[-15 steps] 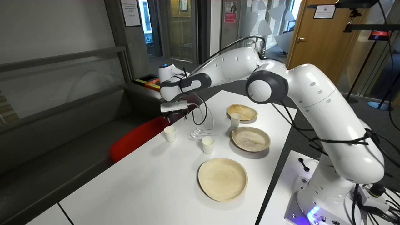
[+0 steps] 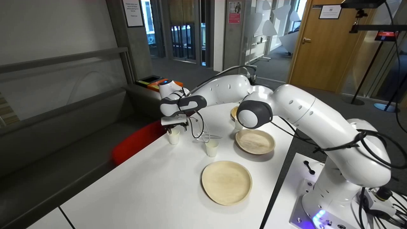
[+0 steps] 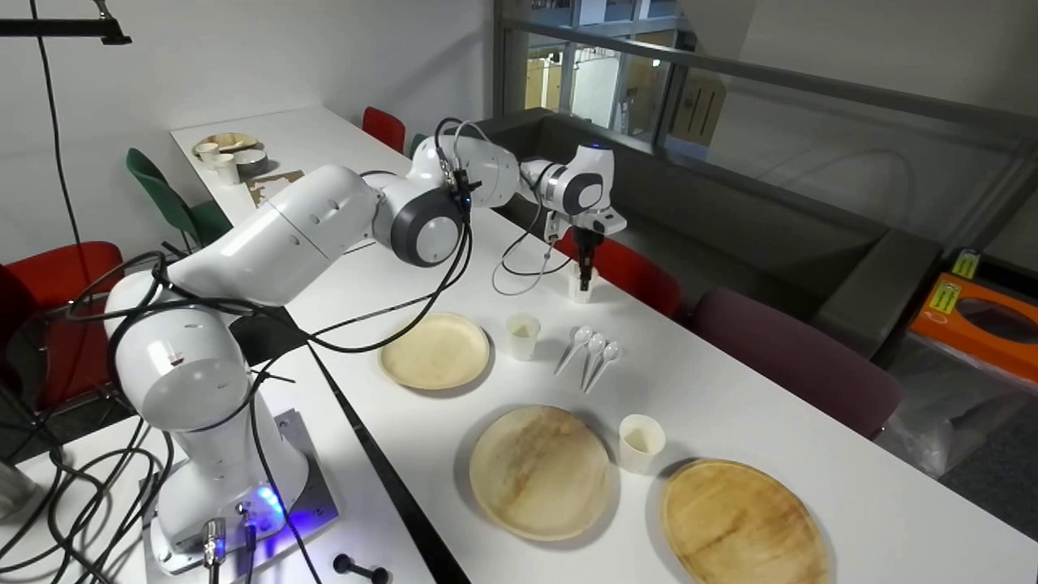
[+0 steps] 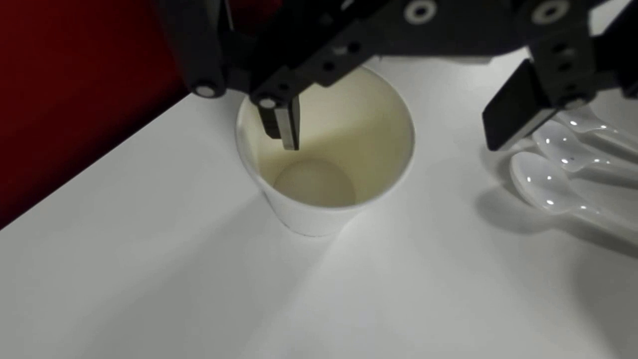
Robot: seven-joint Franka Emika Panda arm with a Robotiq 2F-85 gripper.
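Note:
At the table's far edge, a white paper cup (image 2: 173, 138) stands upright, and from above its empty inside shows in the wrist view (image 4: 314, 218). Directly over this cup hangs my gripper, open, its fingers wide apart. The left finger (image 4: 290, 128) lies over the cup's mouth, inside the rim as seen from above; whether it dips below the rim is hard to tell. Outside the cup on the right is the other finger (image 4: 515, 110), near the spoons. In exterior view 2 the gripper (image 3: 585, 277) partly covers the cup.
Three white spoons (image 3: 591, 356) lie beside the cup. A second cup (image 2: 212, 149) and a third cup (image 3: 641, 444) stand on the table. Three plates are spread out: a pale one (image 2: 227, 182), a middle one (image 3: 541, 472) and a darker one (image 3: 744, 526). A red chair (image 2: 137, 141) borders the far edge.
My arm has come down, bringing the gripper from above and behind the cup to right over it. Cups, plates and spoons have stayed in place.

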